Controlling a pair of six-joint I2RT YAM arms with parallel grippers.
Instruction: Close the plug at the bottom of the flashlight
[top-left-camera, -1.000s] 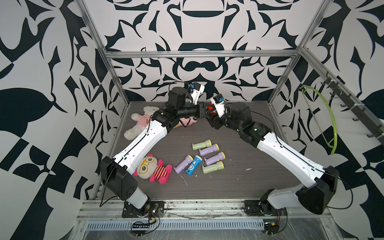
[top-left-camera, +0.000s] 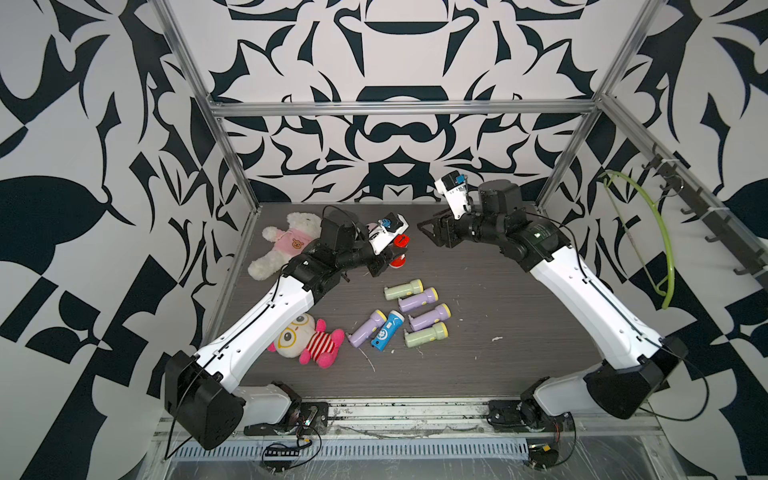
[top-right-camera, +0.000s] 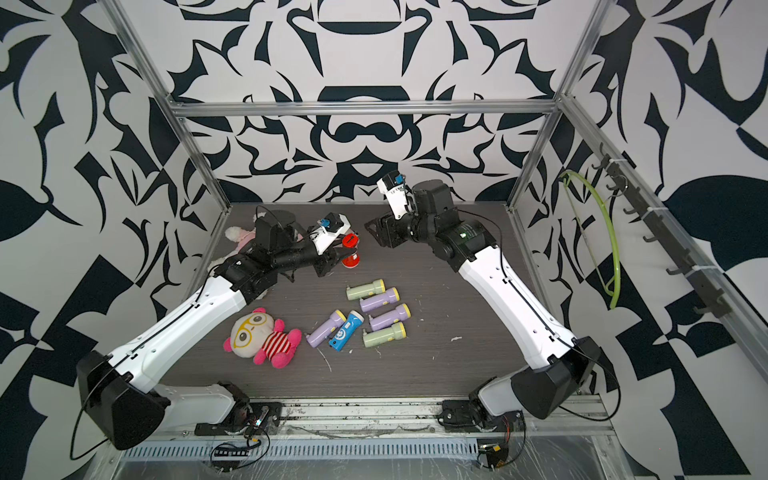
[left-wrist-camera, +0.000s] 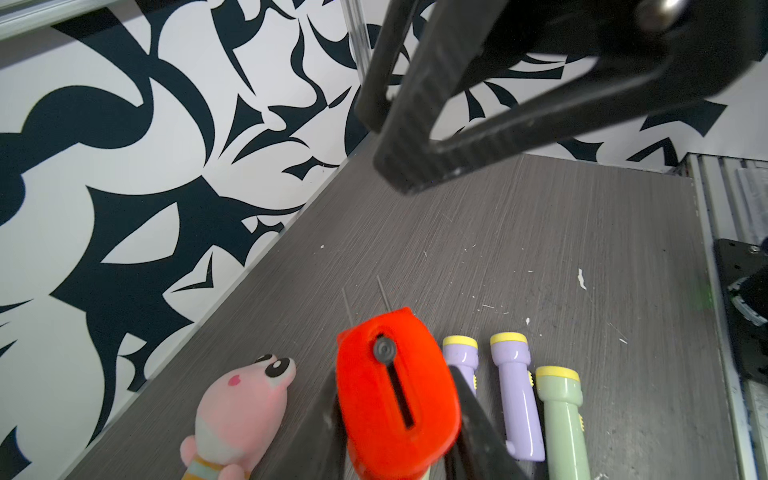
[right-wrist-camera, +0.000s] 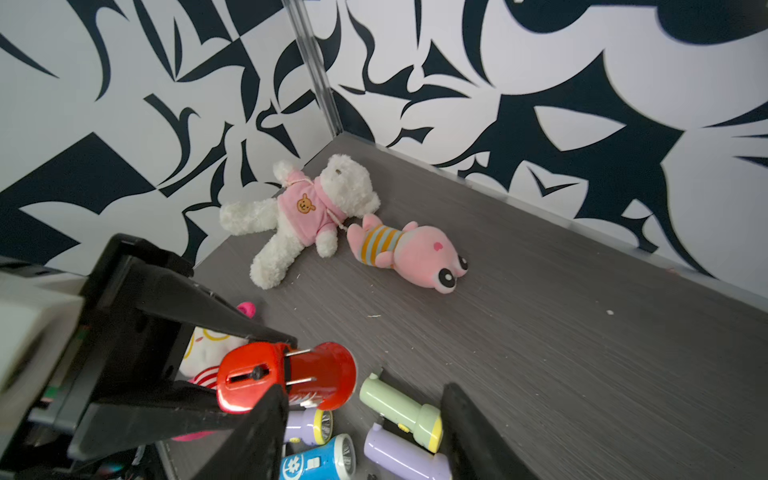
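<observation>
My left gripper (top-left-camera: 385, 261) is shut on the red flashlight (left-wrist-camera: 397, 392), held above the table's far half. Two thin metal plug prongs (right-wrist-camera: 300, 381) stick out from its end face, beside the slot with a dark slider (left-wrist-camera: 384, 349). The wide red head (right-wrist-camera: 334, 374) also shows in the right wrist view. To the right of the flashlight and apart from it hangs my right gripper. Its fingers (right-wrist-camera: 273, 420) are spread with nothing held between them; beyond the gap lie flashlights on the table.
Several purple and green flashlights (top-left-camera: 426, 334) and a blue one (top-left-camera: 388, 330) lie mid-table. Plush toys (top-left-camera: 289, 246) occupy the left side, including a pink one (right-wrist-camera: 420, 254) at the back. The table's right side (top-left-camera: 512, 304) is bare.
The grippers met around the red flashlight before and are now apart. My left gripper has come nearer the front with the flashlight; the right has drawn away to the right.
</observation>
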